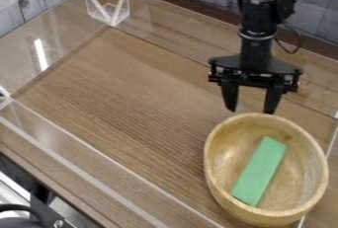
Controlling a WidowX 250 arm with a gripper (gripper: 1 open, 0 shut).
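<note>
A wide tan bowl (230, 143) sits at the lower right. A green rectangular block (259, 170) lies inside it, slanting from lower left to upper right. The black gripper (248, 98) is just above and behind the bowl's back rim, its two fingers spread apart, pointing down, with nothing visible between them.
A wooden tabletop (119, 94) fills most of the view, largely clear on the left and middle. A clear plastic piece (109, 7) stands at the back left. Edges of clear plastic panels run along the left.
</note>
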